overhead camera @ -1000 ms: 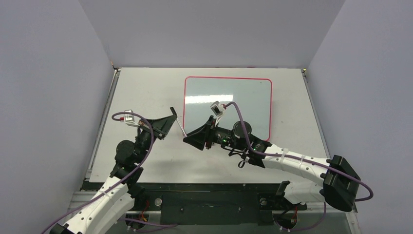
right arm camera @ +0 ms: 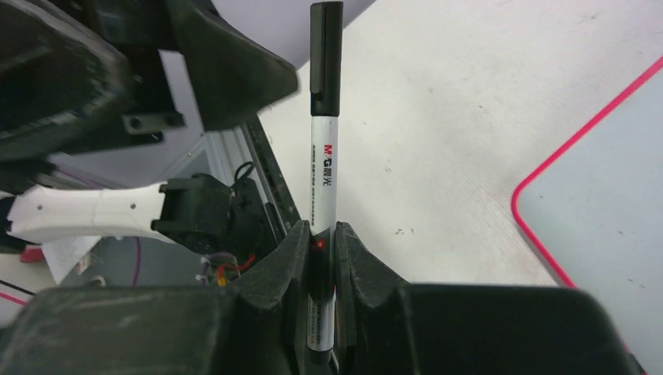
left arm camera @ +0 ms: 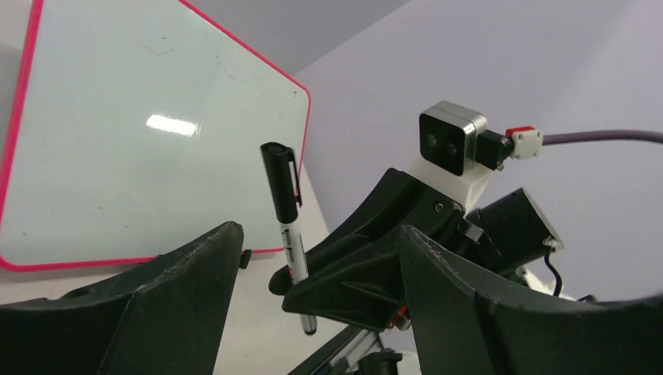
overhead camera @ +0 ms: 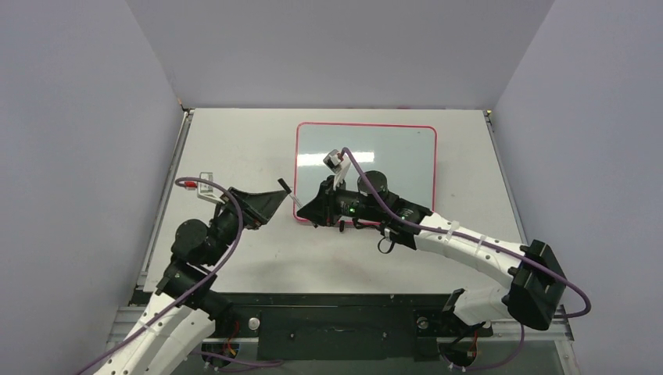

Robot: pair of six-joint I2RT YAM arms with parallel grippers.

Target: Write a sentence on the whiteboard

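Observation:
A white marker with a black cap (right arm camera: 324,156) stands lengthwise between the fingers of my right gripper, which is shut on its lower body. Its cap points up and its lower end shows below the fingertips. The open left gripper faces this marker (left arm camera: 291,242); from above, the marker's cap lies close by the left fingertips, with no clear contact. The pink-edged whiteboard (overhead camera: 391,160) lies on the table behind the right arm, which hides part of its lower edge. No writing can be made out on it, only faint marks.
The pale table (overhead camera: 234,148) is bare to the left of the whiteboard and in front of it. A small dark item sits at the board's lower edge, partly hidden. Grey walls enclose the back and both sides.
The right gripper has shifted up and slightly left from its earlier positions, tilting the marker. The cap has moved a little right and down, while the left arm has swung slightly left.

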